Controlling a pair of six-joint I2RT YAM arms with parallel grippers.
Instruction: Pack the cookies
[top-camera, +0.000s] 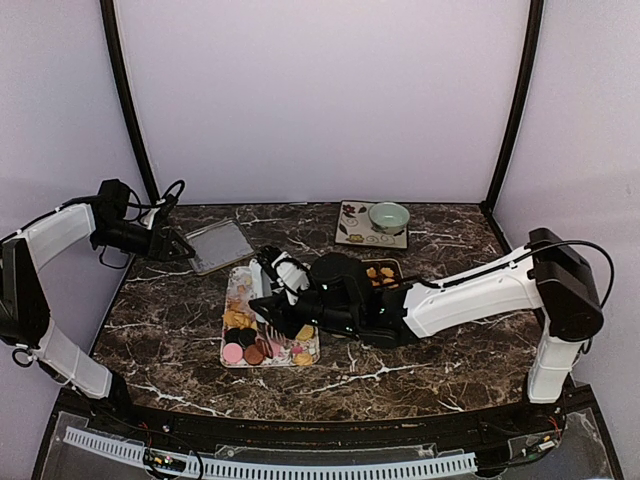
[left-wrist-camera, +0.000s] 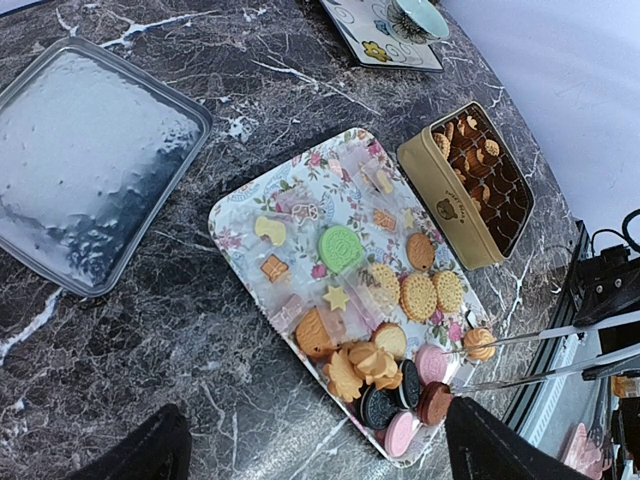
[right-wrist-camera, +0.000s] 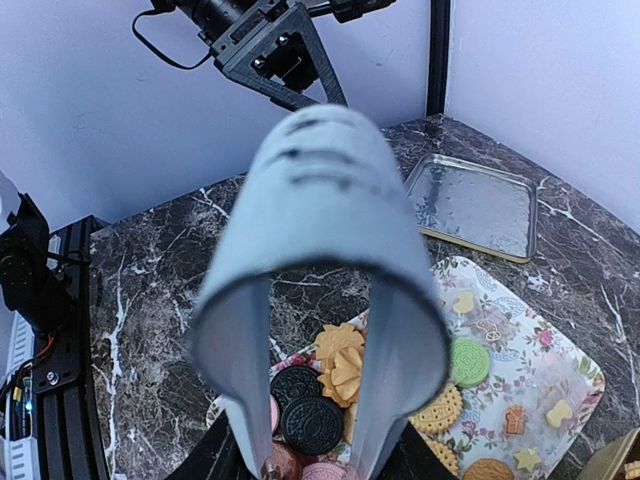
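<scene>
My right gripper is closed around white-blue tongs (right-wrist-camera: 325, 200), whose legs run down between its fingers. Two separated tongs legs (left-wrist-camera: 540, 380) reach over the tray's lower end in the left wrist view, near a pink cookie (left-wrist-camera: 431, 364) and a brown cookie (left-wrist-camera: 436, 403); contact cannot be told. Assorted cookies lie on the floral tray (left-wrist-camera: 240, 225), among them black, yellow and green ones. A tan tin (left-wrist-camera: 450, 210) has dark compartments, some holding cookies. My left gripper (top-camera: 180, 238) stands open and empty, off to the far left.
An empty metal tray (left-wrist-camera: 85, 165) lies at the back left. Behind the tin, a decorated board (top-camera: 355, 225) carries a green bowl (top-camera: 388, 216). My right arm (top-camera: 470, 300) spans the right side, covering most of the tin from above. Front left marble is bare.
</scene>
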